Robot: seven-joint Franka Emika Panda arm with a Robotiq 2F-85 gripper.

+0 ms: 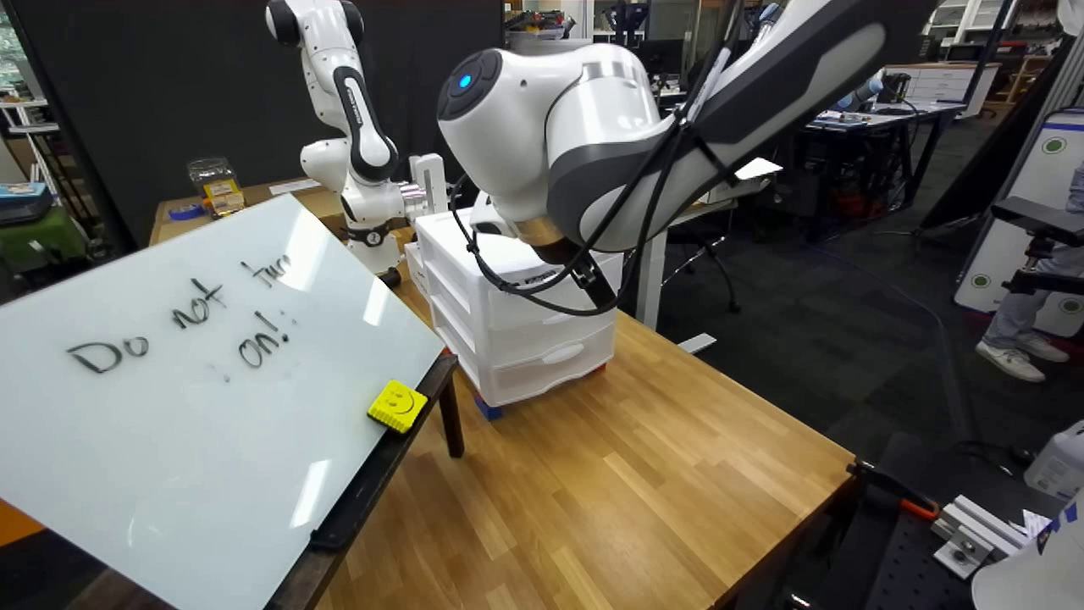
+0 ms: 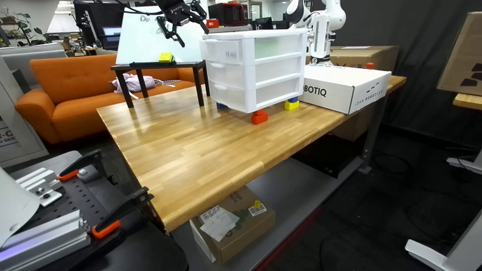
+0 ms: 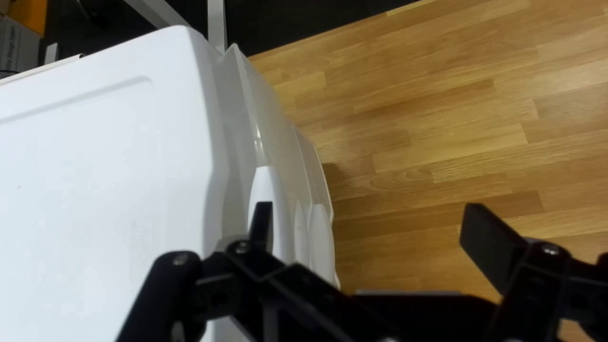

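A white drawer unit with three clear-fronted drawers stands on the wooden table, all its drawers looking shut. In the wrist view its top fills the left side, and the top drawer's handle juts from the front. My gripper is open and empty, pointing down at the front of the unit. One finger overlaps that handle in view; whether they touch I cannot tell. The other finger is out over the table. Exterior view 1 mostly hides the gripper behind the arm.
A whiteboard with writing leans on a small dark stand, a yellow smiley eraser at its lower edge. Coloured blocks, including a red one, sit by the unit's base. A white box stands beside it. The front tabletop is clear.
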